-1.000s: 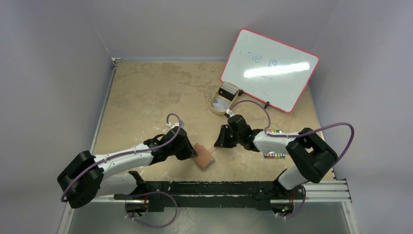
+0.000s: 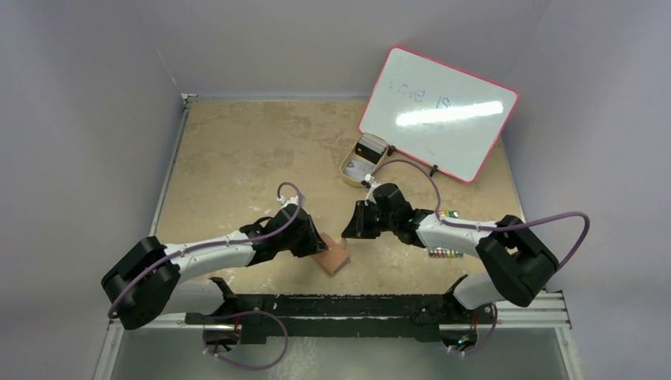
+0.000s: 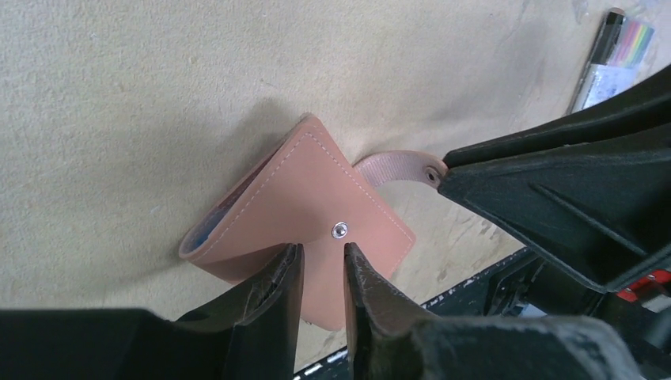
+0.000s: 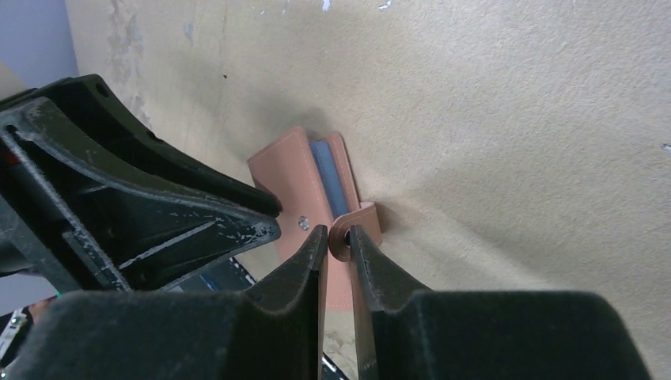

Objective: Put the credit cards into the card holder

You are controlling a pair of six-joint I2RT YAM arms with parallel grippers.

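The pink card holder (image 2: 332, 255) lies on the table between both arms. In the left wrist view its stitched front flap (image 3: 261, 198) shows a silver snap. My left gripper is over that face, a narrow gap between its fingers with the holder visible behind, nothing held. From the holder's edge a thin strap (image 3: 396, 167) reaches to my right gripper, which is shut on its end. A blue lining (image 4: 330, 178) shows inside the slightly parted holder. Dark and pale flat cards (image 2: 369, 148) appear to stand in a small tan box (image 2: 346, 172) farther back.
A red-framed whiteboard (image 2: 439, 111) leans at the back right, close behind the tan box. Coloured items (image 2: 445, 252) lie partly under the right arm. Table space (image 2: 237, 158) at the back left is clear.
My right gripper has shifted slightly left toward the holder, so the strap now bends rather than stretching out. The left gripper has moved slightly right over the holder.
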